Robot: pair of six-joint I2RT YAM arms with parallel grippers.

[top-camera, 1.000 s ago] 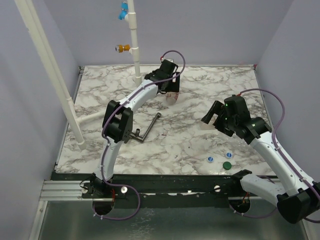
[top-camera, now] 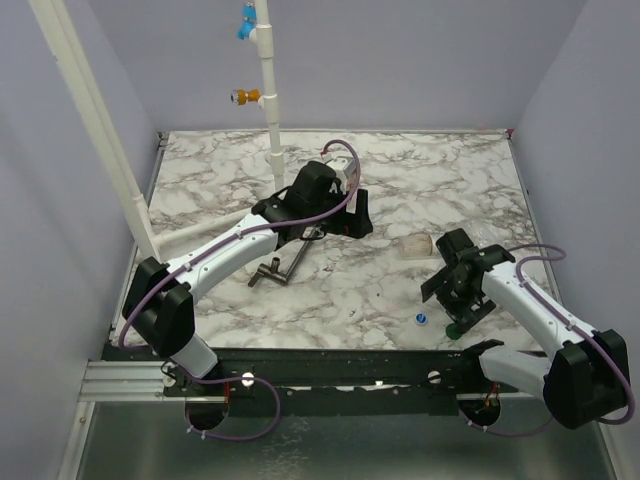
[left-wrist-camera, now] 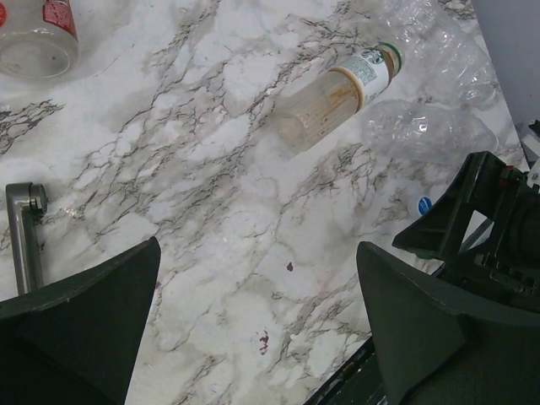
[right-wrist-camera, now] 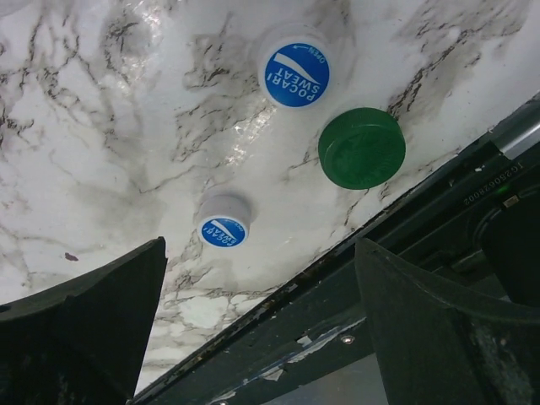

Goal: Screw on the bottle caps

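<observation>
My left gripper (top-camera: 350, 215) stands open and empty over the table's centre. My right gripper is open, low above the caps at the front right: two white caps with blue tops (right-wrist-camera: 294, 74) (right-wrist-camera: 223, 229) and a green cap (right-wrist-camera: 361, 148). Behind them lie a glass bottle with a white label (left-wrist-camera: 325, 105) and two clear plastic bottles (left-wrist-camera: 426, 131) (left-wrist-camera: 439, 51). Another clear bottle with a red label (left-wrist-camera: 34, 42) is at the back, partly hidden in the top view.
A metal faucet fitting (top-camera: 290, 265) lies left of centre. White pipes (top-camera: 268, 80) stand along the left and back. The front edge of the table (right-wrist-camera: 295, 321) is close below my right gripper. The middle front is clear.
My left gripper has moved forward from the back of the table toward the centre. My right gripper has moved forward and down over the caps. Both stay empty.
</observation>
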